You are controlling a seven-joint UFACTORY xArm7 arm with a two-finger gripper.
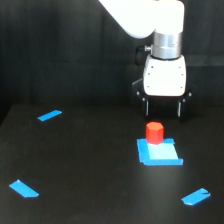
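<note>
A small red block [154,132] rests at the back left part of a white square [164,152] that is edged with blue tape. Above and slightly behind the block, my gripper [164,112] points downward. Its two dark fingers [181,106] are spread wide, so it is open, with nothing between them. The fingertips look apart from the block; the exact height above the table is hard to judge.
Blue tape strips lie on the dark table [90,150]: one at the far left [50,115], one at the near left [23,188] and one at the near right [196,197]. The table's left and middle are clear.
</note>
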